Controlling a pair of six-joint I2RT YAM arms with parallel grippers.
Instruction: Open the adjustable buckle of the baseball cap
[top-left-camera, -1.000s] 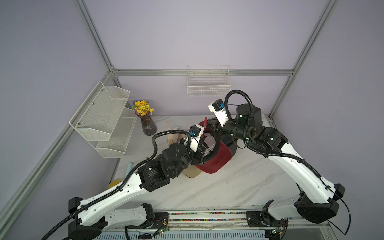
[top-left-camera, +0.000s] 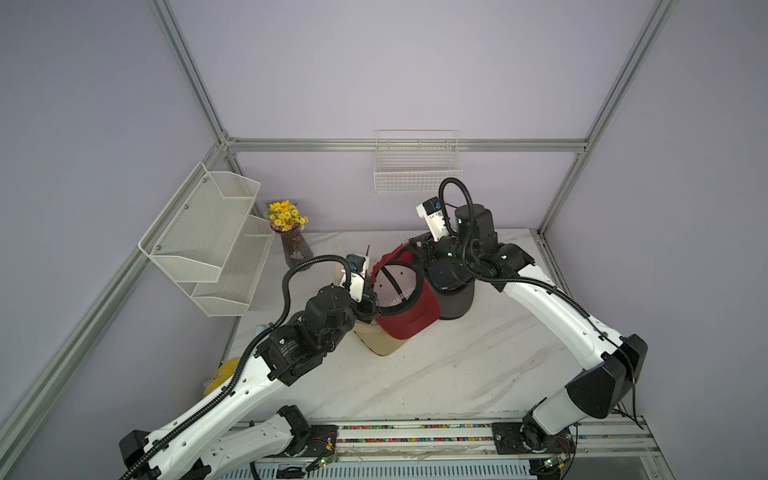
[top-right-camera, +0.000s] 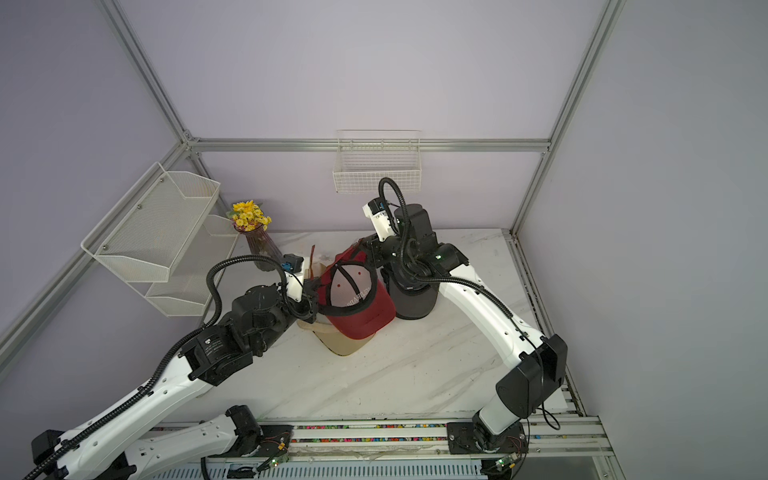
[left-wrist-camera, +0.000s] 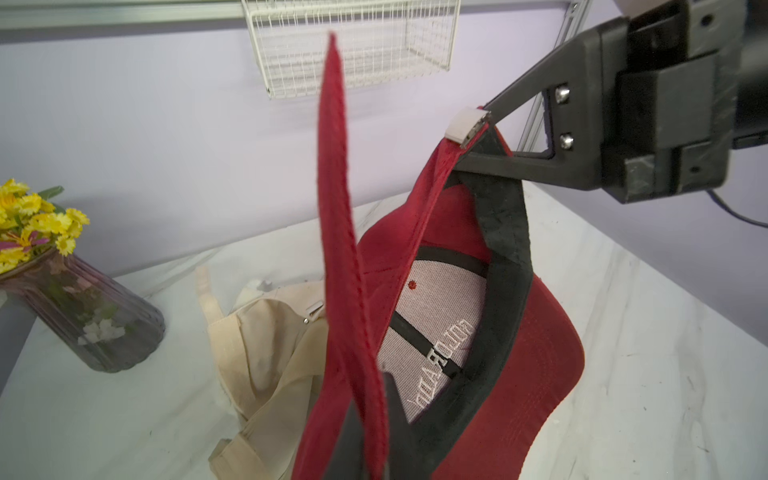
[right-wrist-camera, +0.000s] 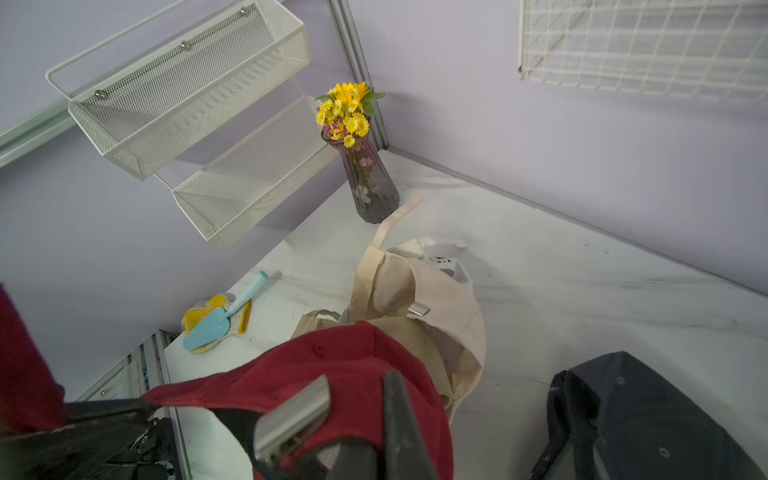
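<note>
A red baseball cap (top-left-camera: 416, 312) is held up, brim down, its inside showing. Its strap (left-wrist-camera: 340, 208) stands upright, shut in my left gripper, apparently free of the metal buckle, which has a white tab (left-wrist-camera: 465, 126) in the left wrist view. My right gripper is shut on the cap's red rear band beside the buckle, at the upper right of the left wrist view.
A beige cap (right-wrist-camera: 432, 304) and a dark cap (right-wrist-camera: 648, 408) lie on the marble table (top-right-camera: 416, 360). A flower vase (right-wrist-camera: 368, 192) stands at the back left. Wire baskets (top-left-camera: 192, 240) hang on the walls; the front right table is clear.
Both grippers have moved left in the top left view. The red cap has shifted left with them.
</note>
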